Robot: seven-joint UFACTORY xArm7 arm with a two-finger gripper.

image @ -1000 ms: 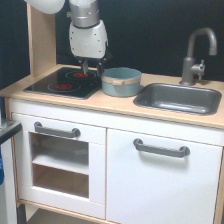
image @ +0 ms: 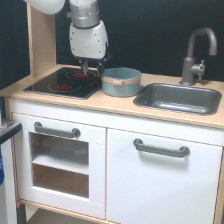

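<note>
My white arm reaches down from the top of the view over the play kitchen's counter. Its dark gripper (image: 92, 68) is low above the right part of the black stove top (image: 62, 84), just left of the pot. The fingers are small and dark, but a gap can be seen between them, so the gripper is open. A grey-green pot (image: 122, 83) stands upright on the wooden counter between stove and sink. Whether the gripper touches the pot's left side is unclear.
To the right lies a grey sink (image: 180, 98) with a tall faucet (image: 194, 57) behind it. Below the counter are a shut white cabinet door (image: 160, 180) and an oven door (image: 66, 160) with a see-through front, both with grey handles. A wooden post (image: 42, 40) rises at the stove's left.
The arm and gripper have shifted very slightly. The pot and the rest look the same.
</note>
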